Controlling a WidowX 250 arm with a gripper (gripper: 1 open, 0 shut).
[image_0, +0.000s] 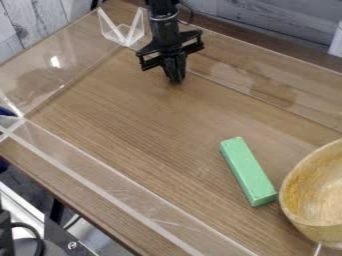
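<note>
My gripper is at the back centre of the wooden table, pointing down on the dark arm. It looks shut, with nothing clearly visible between its small fingers. Whether its tips touch the tabletop is hard to tell.
A clear plastic container is left of the arm at the back. A green block lies at the front right, beside a large pale bowl. The table's middle and left are clear. Dark cables lie beyond the lower left edge.
</note>
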